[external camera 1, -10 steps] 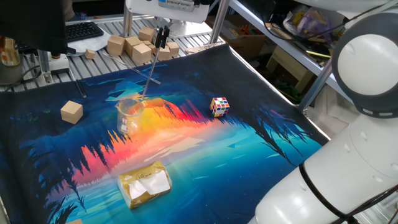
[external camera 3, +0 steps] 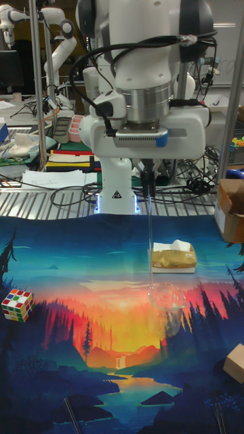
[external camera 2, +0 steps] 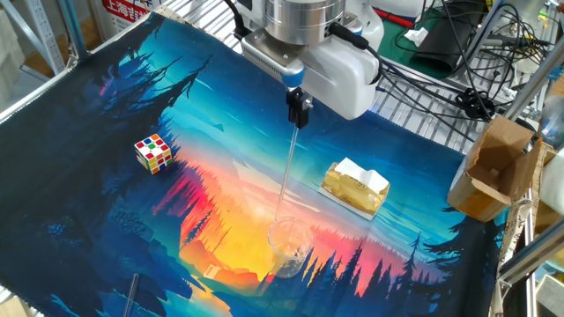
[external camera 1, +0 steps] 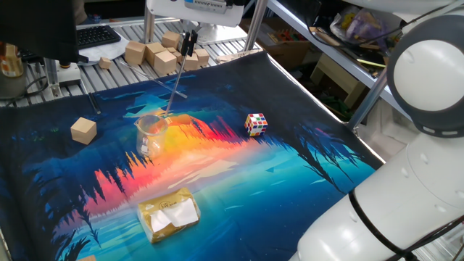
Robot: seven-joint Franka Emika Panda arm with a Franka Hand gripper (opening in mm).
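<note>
My gripper (external camera 2: 300, 107) is shut on a thin clear rod (external camera 2: 288, 167), which hangs down at a slight tilt. In exterior view 1 the black gripper fingers (external camera 1: 191, 42) stand close together at the rod's upper end. A clear glass beaker (external camera 1: 152, 138) stands upright on the colourful mat, and it is also visible in exterior view 3 as a faint beaker (external camera 3: 167, 300). The rod's lower end appears right by the beaker's rim in all three views; whether it is inside, touching or just above the rim, I cannot tell.
A gold tissue pack (external camera 1: 169, 215) and a Rubik's cube (external camera 1: 255, 125) lie on the mat. A wooden block (external camera 1: 84, 131) sits to the left of the beaker in exterior view 1, with several blocks (external camera 1: 165, 61) on the rack. An open cardboard box (external camera 2: 493, 167) stands at the mat's edge.
</note>
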